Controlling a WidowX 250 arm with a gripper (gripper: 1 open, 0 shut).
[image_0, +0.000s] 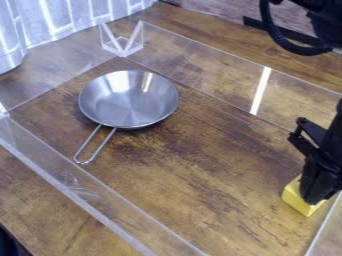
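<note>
A yellow block, like a sponge, lies on the wooden table at the right edge of the view. My black gripper is low over it, its lower end at the top of the block. The gripper looks shut; its body hides part of the block, and I cannot see anything held between its fingers.
A steel pan with a wire handle sits on the left of the wooden tabletop. A small clear plastic piece is at the back. Clear plastic walls border the area. The middle of the table is free.
</note>
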